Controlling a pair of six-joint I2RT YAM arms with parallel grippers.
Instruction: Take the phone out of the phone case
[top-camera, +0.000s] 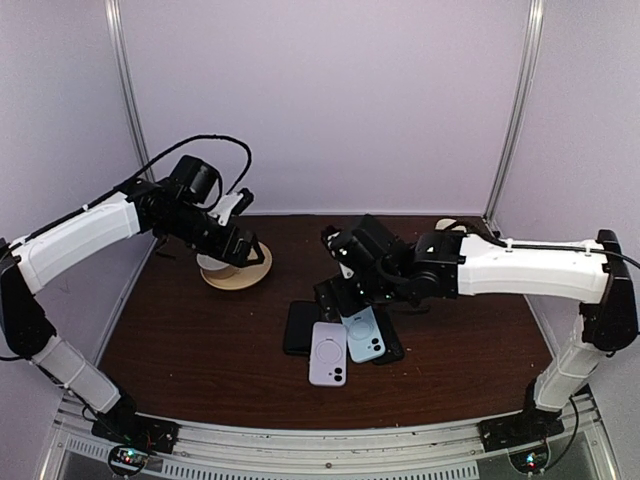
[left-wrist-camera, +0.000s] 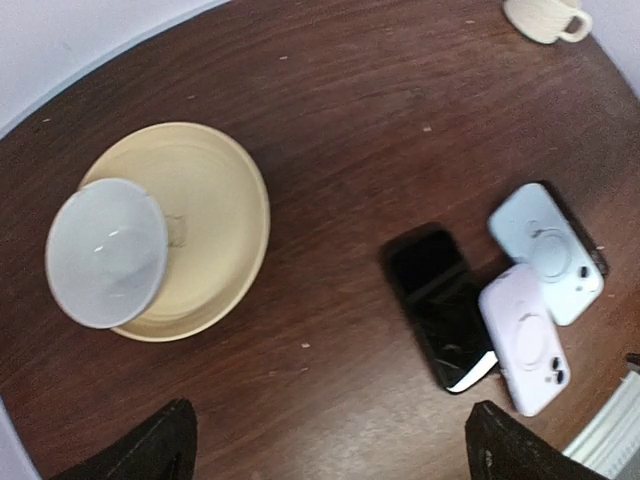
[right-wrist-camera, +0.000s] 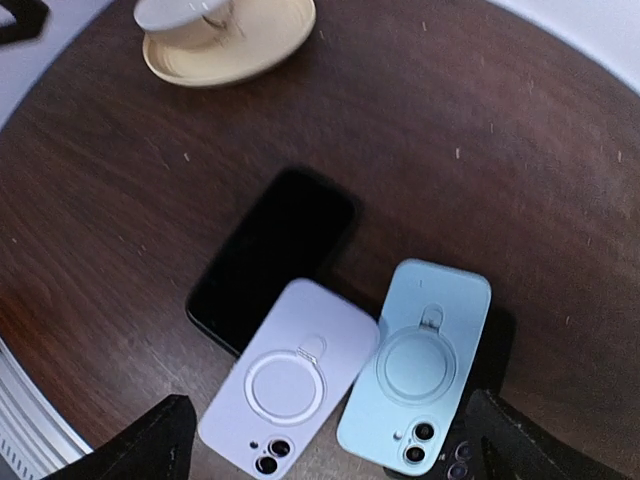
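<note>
Face down on the table lies the lavender phone case (right-wrist-camera: 282, 402), ring and two lenses showing; whether a phone is inside cannot be told. Its edge meets or slightly overlaps a black phone (right-wrist-camera: 268, 262), seen glossy side up. Close to its right is a light-blue phone case (right-wrist-camera: 412, 368), resting partly over a dark, camera-bearing item (right-wrist-camera: 494, 352). My right gripper (top-camera: 336, 302) hovers open above these things, its fingers spread and empty. Over the plate at the left, my left gripper (top-camera: 246, 250) is open too, holding nothing.
A beige plate (left-wrist-camera: 222, 262) with a white cup (left-wrist-camera: 106, 252) on it sits at the table's left. Far back right stands a cream mug (left-wrist-camera: 541, 18). Bare wood surrounds the phones, with little room at the front.
</note>
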